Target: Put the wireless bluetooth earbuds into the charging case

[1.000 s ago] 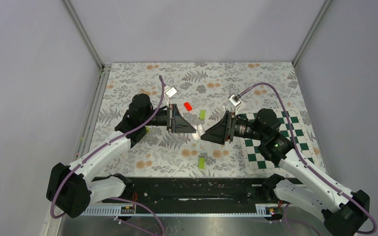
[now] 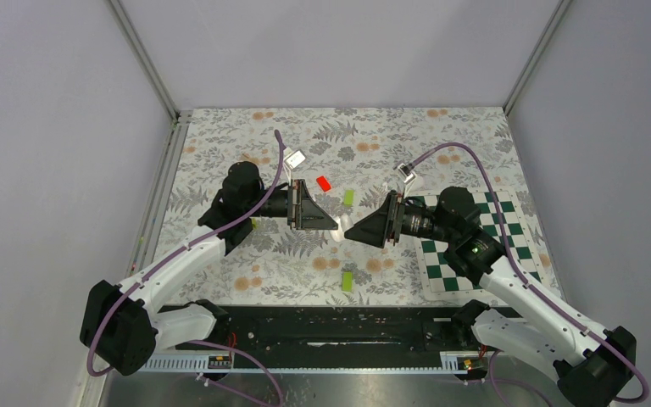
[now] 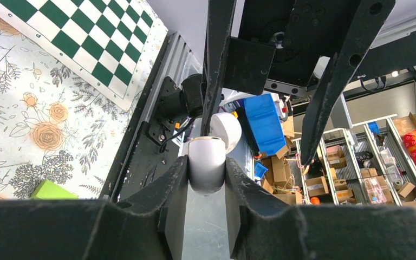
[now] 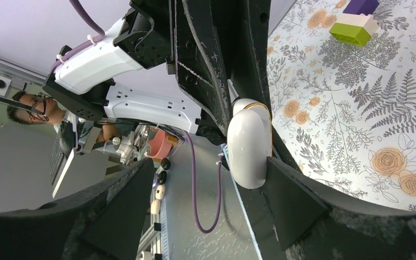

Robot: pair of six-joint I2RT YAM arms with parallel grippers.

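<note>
At the centre of the top view, my two grippers meet at a white charging case (image 2: pixel 338 231). In the left wrist view, my left gripper is shut on the white case, with a gold rim along its top and another white rounded piece (image 3: pixel 226 130) just behind it. My right gripper (image 2: pixel 352 231) stands open around the white pieces; in the right wrist view, its near finger pads flank a glossy white rounded body (image 4: pixel 247 143) with a gold edge. Whether any earbud sits inside the case cannot be told.
A green-and-white checkered board (image 2: pixel 436 271) lies at the right. Green blocks (image 2: pixel 347 281) and a red block (image 2: pixel 323 183) lie on the floral table (image 2: pixel 288 271) below and behind the grippers. The front middle of the table is mostly clear.
</note>
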